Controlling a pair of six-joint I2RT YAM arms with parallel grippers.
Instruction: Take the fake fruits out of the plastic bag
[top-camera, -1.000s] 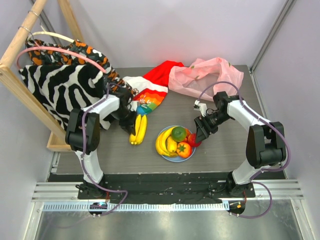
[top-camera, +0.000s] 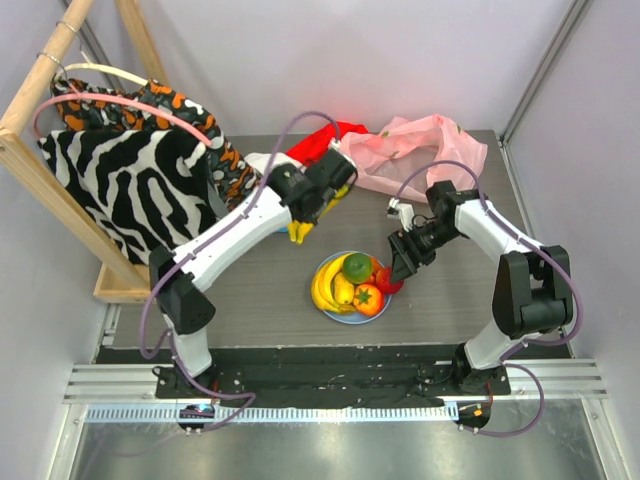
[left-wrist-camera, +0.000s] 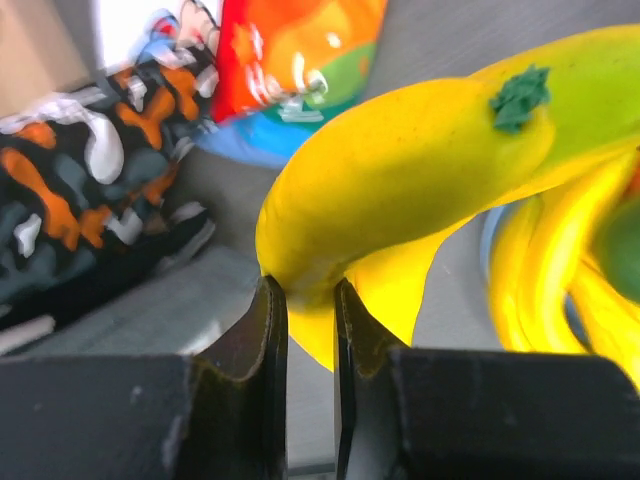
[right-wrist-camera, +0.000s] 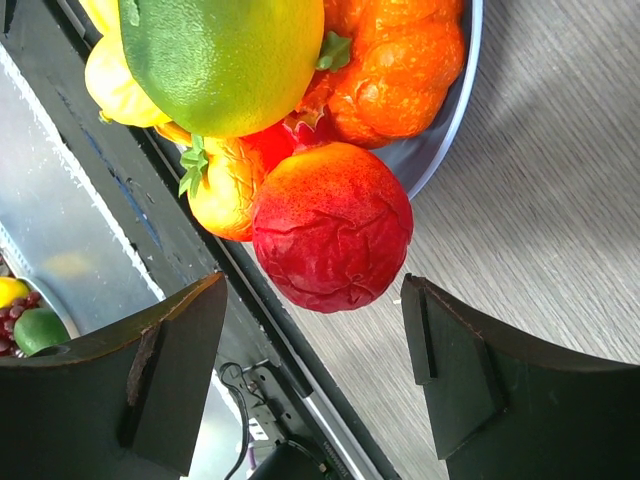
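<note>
My left gripper holds a bunch of bananas (left-wrist-camera: 400, 170) between its fingers, raised over the table; in the top view it is mostly behind the arm. A blue bowl (right-wrist-camera: 435, 150) holds bananas (top-camera: 325, 280), a green fruit (right-wrist-camera: 215, 55), orange fruits (right-wrist-camera: 390, 70) and a red fruit (right-wrist-camera: 330, 230) at its edge. My right gripper stands open just beside that red fruit, its fingers apart. A pink plastic bag (top-camera: 450, 140) lies at the back right, looking crumpled.
A wooden rack (top-camera: 25, 170) with hanging patterned bags (top-camera: 100, 180) fills the left. Red and colourful cloth (left-wrist-camera: 300, 50) lies at the back middle. The table (top-camera: 450, 300) is clear at front left and right.
My left gripper has lifted the bananas and carried them right and toward the back, from beside the rack to over the cloth. The right arm has not moved.
</note>
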